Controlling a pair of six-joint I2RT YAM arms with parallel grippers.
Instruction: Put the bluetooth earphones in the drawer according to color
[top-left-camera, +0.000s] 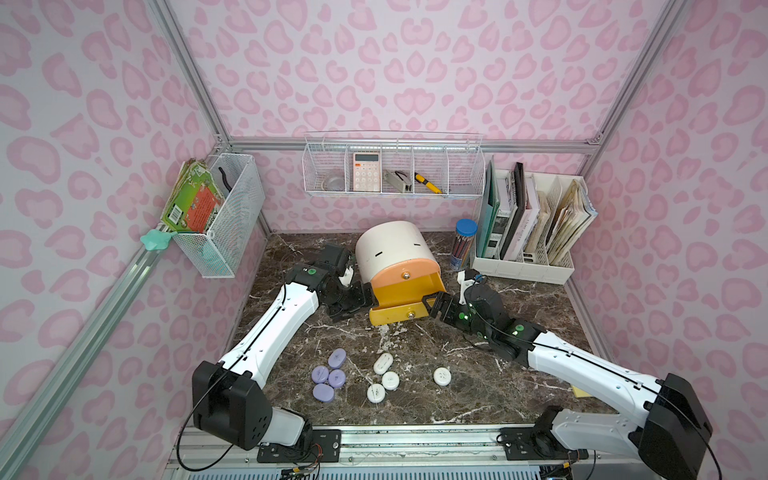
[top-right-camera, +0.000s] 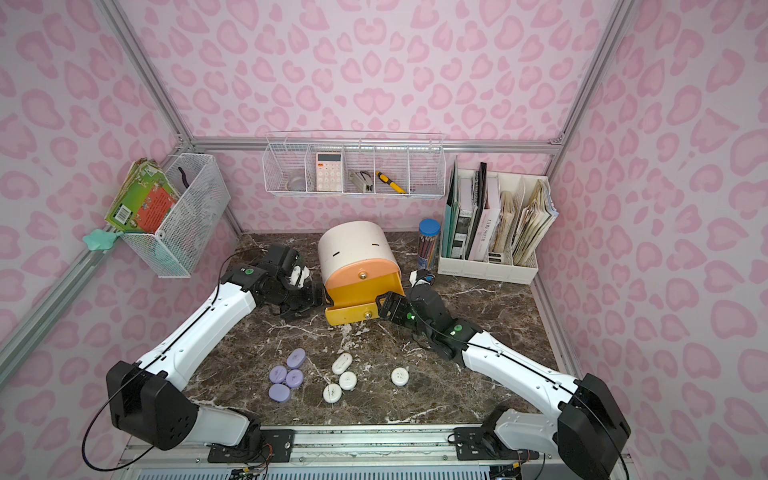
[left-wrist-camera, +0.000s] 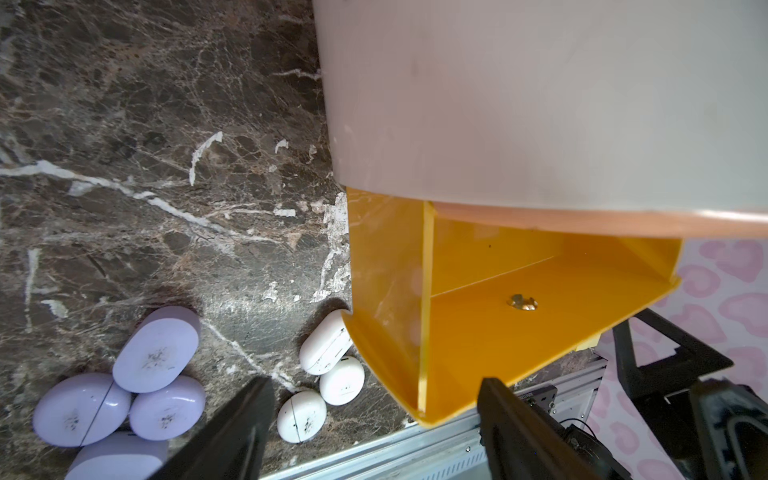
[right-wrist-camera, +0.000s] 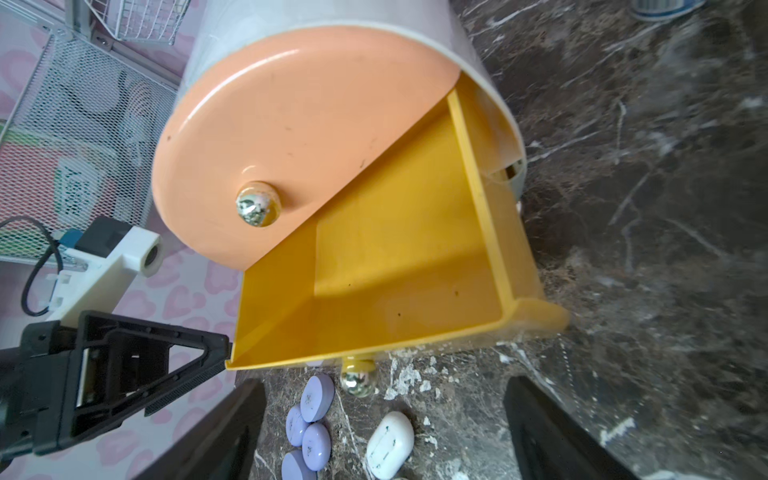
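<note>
A white rounded drawer box stands at the back middle, its yellow lower drawer pulled out and empty; the orange upper drawer is closed. On the table's front lie several purple earphone cases in a cluster. Right of them are white cases in a small group, and one white case sits apart. My left gripper is at the yellow drawer's left side, part open and empty. At the drawer's front right my right gripper stands open, nothing between its fingers.
A blue-lidded jar stands right of the box, before a white file rack. Wire baskets hang on the back wall. The table's front right is largely clear.
</note>
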